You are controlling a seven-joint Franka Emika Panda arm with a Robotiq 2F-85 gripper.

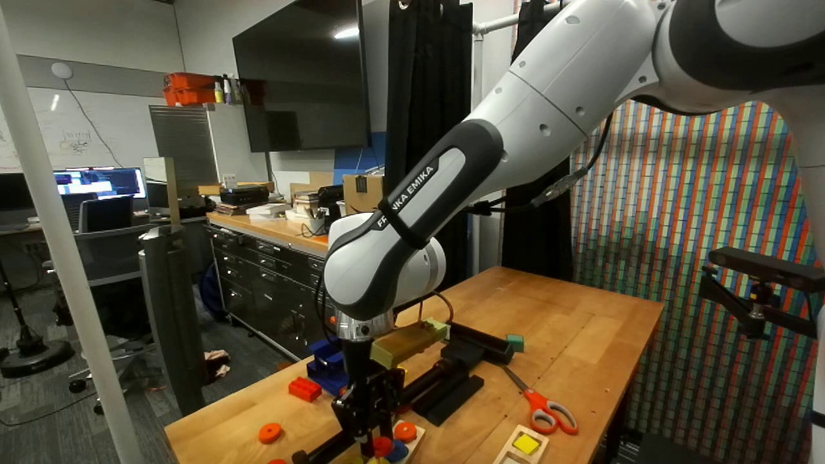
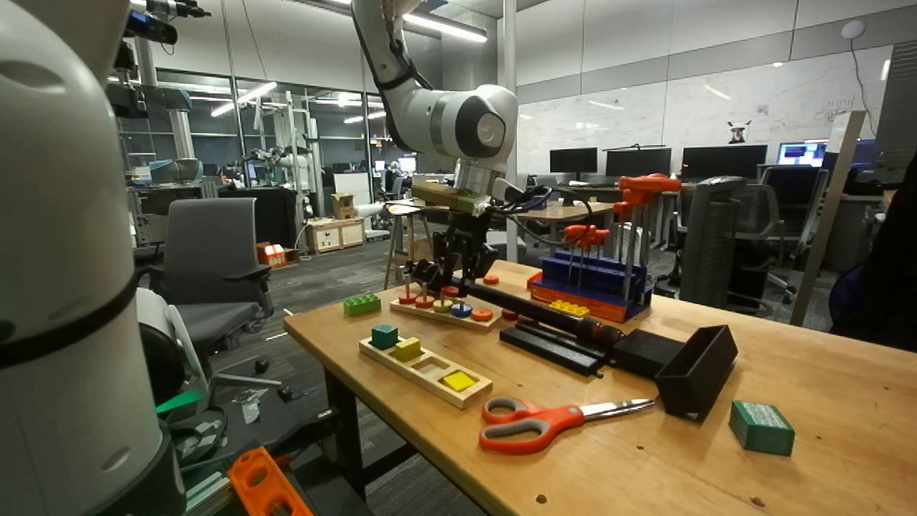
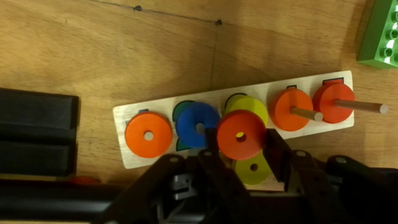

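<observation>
In the wrist view, my gripper is shut on a red-orange disc (image 3: 238, 147) with a hole through its middle. The held disc hangs over the wooden peg board (image 3: 128, 162), partly covering the yellow disc (image 3: 252, 104) on it. Along the board sit an orange disc (image 3: 140, 140), a blue disc (image 3: 192, 117), another orange disc (image 3: 285, 115) and a red disc (image 3: 332, 95), the last two on tall pegs. A second yellow disc (image 3: 248, 173) lies below the held one, close to the board's near edge; whether it rests on the board is unclear.
Close behind the gripper lies a long black rod (image 2: 524, 308) with a black tray (image 2: 701, 370) beyond. A green brick (image 2: 362, 304), a shape board (image 2: 468, 395), orange scissors (image 2: 550, 421) and a blue tool rack (image 2: 593, 271) stand around. The table's right side (image 2: 825, 395) is largely clear.
</observation>
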